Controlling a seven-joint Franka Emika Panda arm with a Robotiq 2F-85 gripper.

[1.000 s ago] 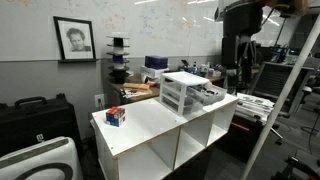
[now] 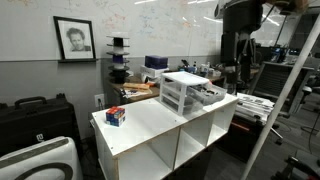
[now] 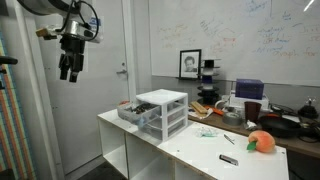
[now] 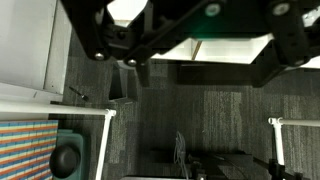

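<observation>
High up and out beyond the cabinet's end, my gripper point(image 3: 70, 70) hangs pointing down, well apart from everything on the cabinet top. In the wrist view its two dark fingers stand wide apart, the left finger point(image 4: 143, 76) well clear of the right one, with only floor and a strip of white shelf between and below them. The gripper is open and empty. A white drawer unit point(image 3: 163, 97) with clear drawers stands on the white cabinet point(image 2: 146, 134). One drawer point(image 2: 208, 95) appears pulled out, with small things in it that I cannot make out.
A small red and blue box point(image 2: 115, 116) sits at the cabinet's far end. In exterior view 2, a peach-coloured round thing point(image 3: 262, 141) and a small dark object point(image 3: 228, 159) lie on that top. Bare surface separates them from the drawers. A pale post point(image 2: 277, 112) rises near the arm.
</observation>
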